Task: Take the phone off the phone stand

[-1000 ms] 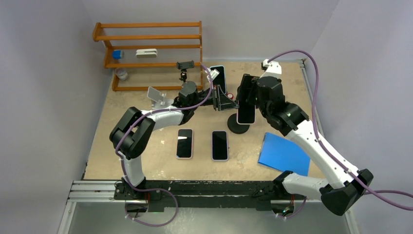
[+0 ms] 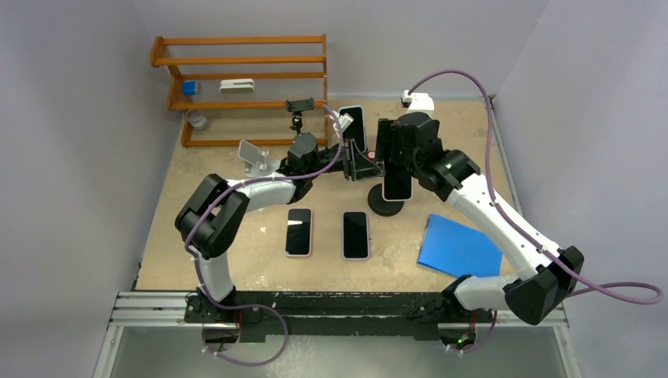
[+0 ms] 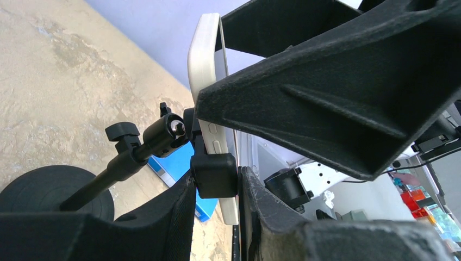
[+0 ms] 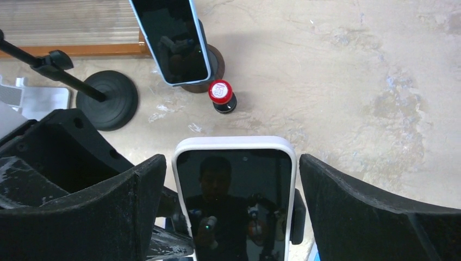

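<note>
A white-edged phone (image 2: 398, 187) (image 4: 244, 185) is held upright in a black phone stand, whose round base (image 2: 384, 206) (image 3: 32, 187) rests on the table. In the left wrist view the phone's edge (image 3: 202, 57) faces me, with the stand's clamp block (image 3: 216, 182) around its lower part. My left gripper has its fingertips on either side of that clamp block; whether they press on it is unclear. My right gripper is open, its fingers flanking the phone's upper part with a slight gap on each side.
Another phone on a stand (image 4: 176, 41) and a red-capped bottle (image 4: 220, 95) stand behind. Two phones lie at the front, one on the left (image 2: 298, 232), one in the middle (image 2: 355, 235). A blue folder (image 2: 460, 246) lies at right. A wooden rack (image 2: 244, 39) stands at back left.
My right arm has moved left, bringing its gripper closer over the phone's upper part. The left arm and the stand have hardly moved.
</note>
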